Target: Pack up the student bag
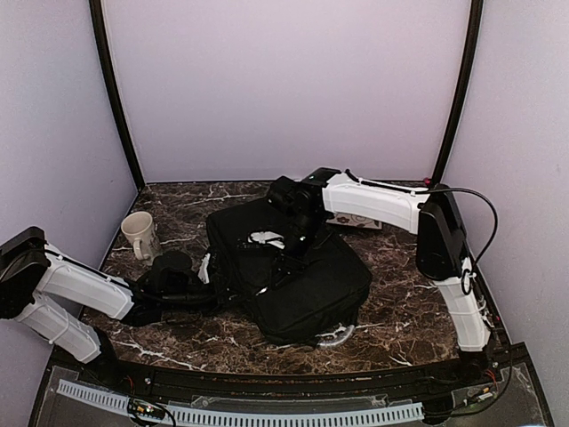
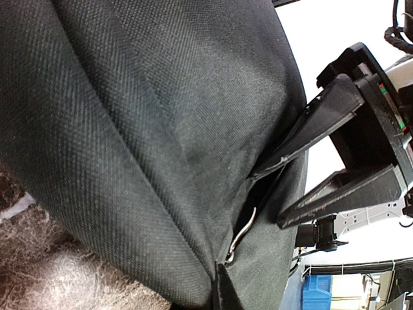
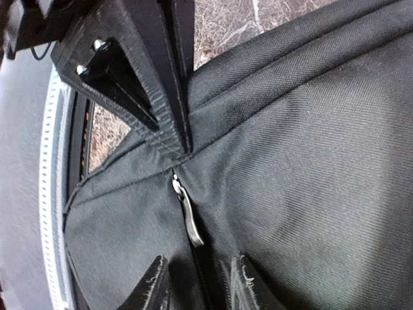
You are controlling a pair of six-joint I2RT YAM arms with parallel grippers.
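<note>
A black fabric bag (image 1: 316, 294) lies on the dark marbled table in the top view. My left gripper is shut on the bag's edge beside the zipper's end. The metal zipper pull (image 3: 191, 219) lies on the bag in the right wrist view, with a short dark zipper gap below it. My right gripper hangs over the zipper line with its fingers (image 3: 151, 284) apart and the pull ahead of them, not between them. In the left wrist view the right fingers (image 2: 322, 123) are spread above the pull.
A white mug (image 1: 140, 233) stands at the back left. Behind the right arm a patterned box (image 1: 357, 221) is partly hidden. The table's front right (image 1: 404, 329) is clear, and a clear curved strap piece (image 1: 338, 337) sticks out under the bag's front.
</note>
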